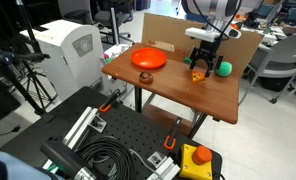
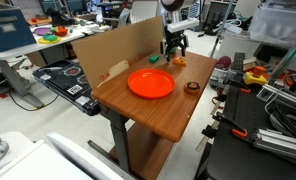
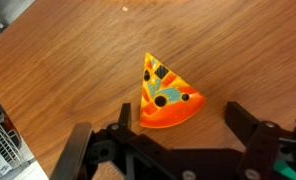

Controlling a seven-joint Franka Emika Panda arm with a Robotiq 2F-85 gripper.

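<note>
A toy pizza slice (image 3: 168,98), orange-yellow with a red crust edge and dark spots, rests on the wooden table. My gripper is open just over it, with one finger (image 3: 116,142) on each side of the slice in the wrist view. Nothing is held. In exterior view 1 the gripper (image 1: 203,66) points down close above the slice (image 1: 198,76). The second exterior view also has the slice (image 2: 180,61) beneath the gripper, partly blocked by it. Whether the fingertips touch the tabletop cannot be told.
A red plate (image 2: 151,83) lies on the table (image 1: 173,88), with a brown ring-shaped item (image 1: 146,77) nearby. A green ball (image 1: 224,69) sits right of the gripper, and a green item (image 2: 155,58) lies behind. A cardboard panel (image 2: 101,57) borders the table's far side.
</note>
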